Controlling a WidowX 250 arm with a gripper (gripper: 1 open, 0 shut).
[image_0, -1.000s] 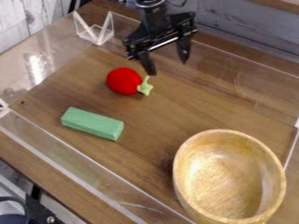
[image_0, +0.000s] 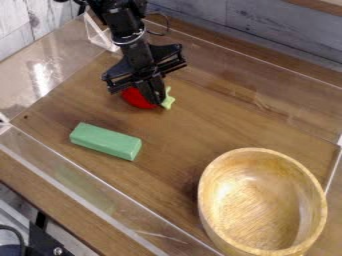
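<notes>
My black gripper (image_0: 152, 80) has its fingertips low over a red round object (image_0: 135, 99) with a small pale green stem (image_0: 168, 102), at the upper left of the table. The gripper covers much of the red object, and I cannot tell how far apart the fingers are or whether anything is between them.
A green block (image_0: 106, 141) lies at the lower left. A large wooden bowl (image_0: 262, 205) fills the lower right. A clear plastic piece (image_0: 102, 36) stands at the back left, behind the arm. The table's right middle is clear.
My gripper has come down and toward the front left, from above and behind the red object to right over it, now covering much of it.
</notes>
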